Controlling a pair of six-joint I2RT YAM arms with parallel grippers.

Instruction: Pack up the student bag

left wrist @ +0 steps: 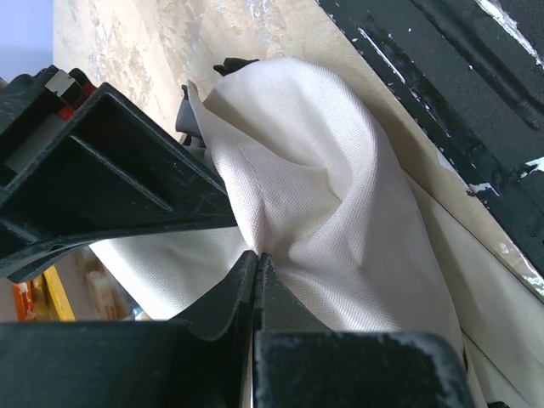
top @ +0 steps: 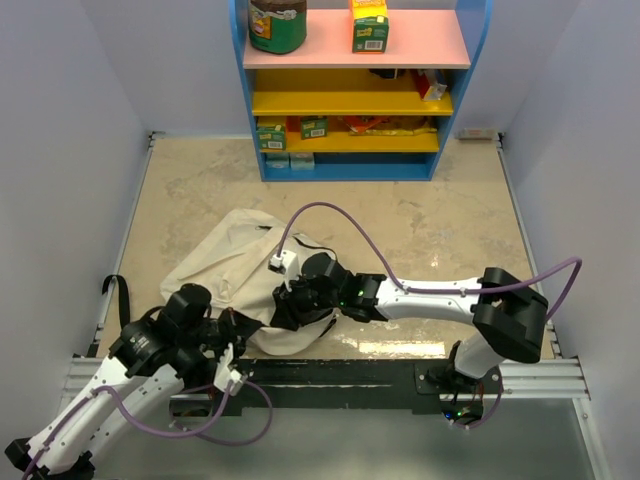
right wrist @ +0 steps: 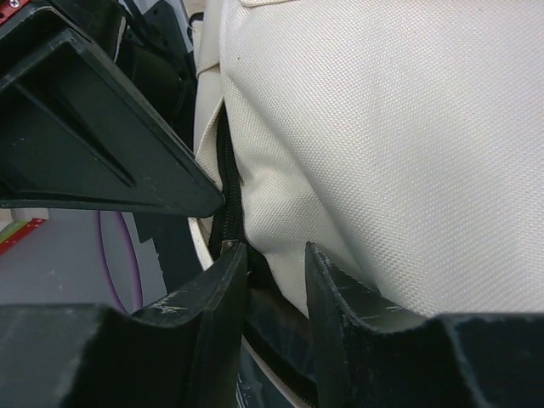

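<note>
The cream canvas bag (top: 215,255) lies crumpled at the front middle of the table, its cloth (left wrist: 331,195) filling much of the left wrist view. My left gripper is shut right at a fold of this cloth, pinched at its fingertips. My right gripper stands part open low against the bag, a dark zipper strip (right wrist: 228,178) beside its left finger and cream cloth behind the gap; whether cloth lies between the fingertips is unclear. In the top view both grippers meet at the bag's front part, partly hidden by the arms.
A shelf unit (top: 350,103) with boxes and packets stands at the back, a green container (top: 277,28) on top. The table (top: 440,200) is clear right of and behind the bag. A black strap (top: 123,300) lies at the left edge, and a dark rail runs along the front.
</note>
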